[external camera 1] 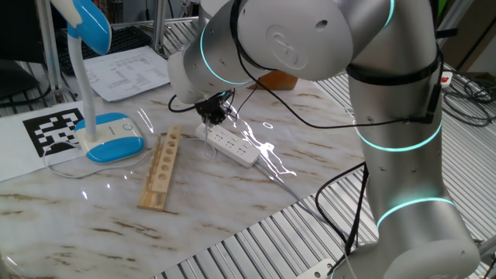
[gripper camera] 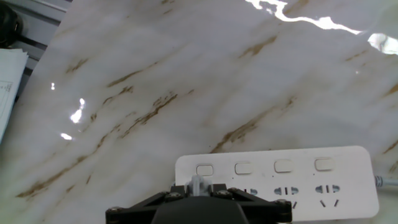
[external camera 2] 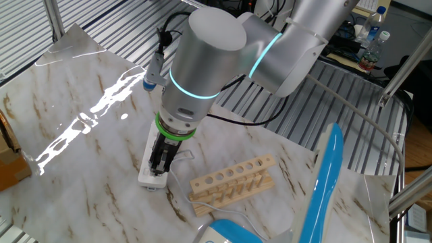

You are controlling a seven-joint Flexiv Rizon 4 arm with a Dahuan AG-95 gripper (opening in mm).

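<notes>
A white power strip (gripper camera: pixel 336 183) with several switches and sockets lies on the marble-patterned table. Over its end away from the cord is my gripper, shut on a small pale plug (gripper camera: pixel 198 184) that shows between the fingertips. In exterior view 2, the gripper (external camera 2: pixel 159 169) points down at the strip (external camera 2: pixel 154 181). A thin white cable (external camera 2: pixel 177 181) runs from close by the gripper toward the blue-and-white desk lamp (external camera 1: pixel 112 139). The plug's prongs are hidden, so I cannot tell whether they are in a socket.
A wooden test tube rack (external camera 1: pixel 161 170) stands between the lamp and the strip. An orange-brown box (external camera 2: pixel 10 158) sits at the table's side, and papers (external camera 1: pixel 128 74) lie behind the lamp. Bare table spreads in front of the rack.
</notes>
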